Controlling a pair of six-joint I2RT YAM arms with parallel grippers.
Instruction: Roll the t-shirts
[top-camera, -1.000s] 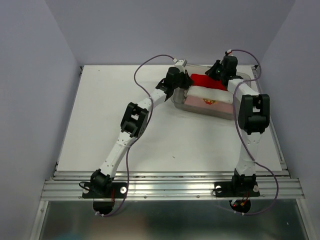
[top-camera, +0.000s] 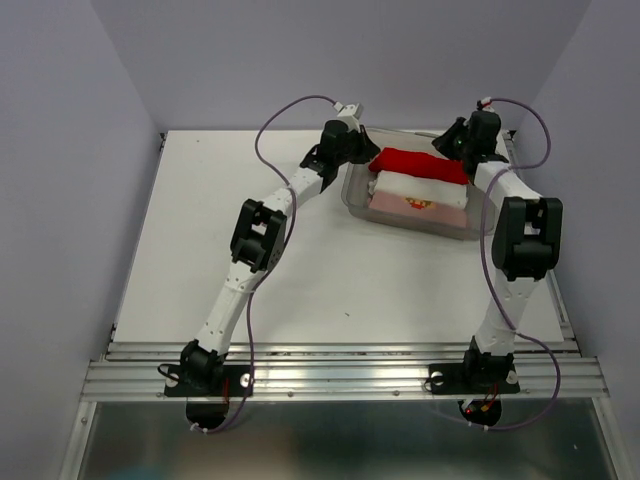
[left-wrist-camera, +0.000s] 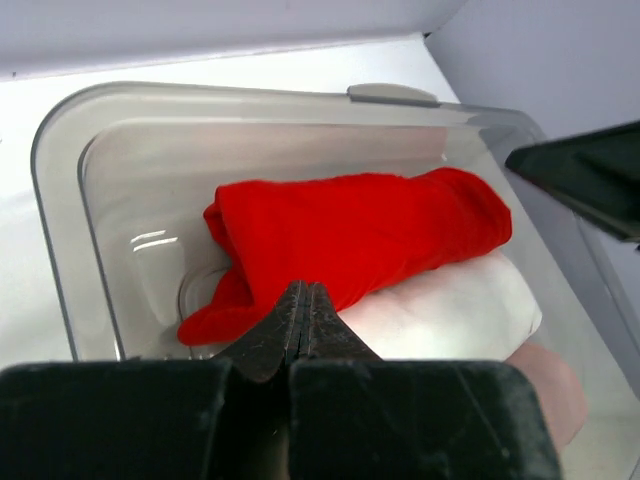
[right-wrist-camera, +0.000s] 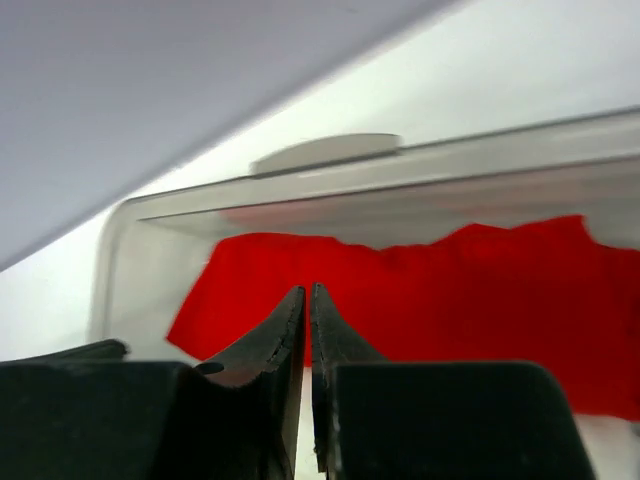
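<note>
A rolled red T-shirt (top-camera: 420, 164) lies along the back of the clear bin (top-camera: 385, 219), next to a white roll (top-camera: 422, 189) and a pink roll (top-camera: 400, 205). Its left end looks loose and folded over in the left wrist view, where the red shirt (left-wrist-camera: 350, 225) partly rests against the white roll (left-wrist-camera: 450, 305). My left gripper (top-camera: 374, 149) is shut near the bin's back left corner, with nothing visible between its fingers. Over the back right part hangs my right gripper (top-camera: 440, 145), its fingertips together above the red shirt (right-wrist-camera: 480, 300); no cloth shows clearly pinched there.
The bin's walls and its back tab (left-wrist-camera: 392, 94) stand close to both grippers. White table surface (top-camera: 240, 190) is clear to the left and in front of the bin. A wall (top-camera: 340, 60) rises just behind the table.
My right gripper has moved right. My left gripper has shifted slightly left and back. The red shirt now reaches farther right in the bin.
</note>
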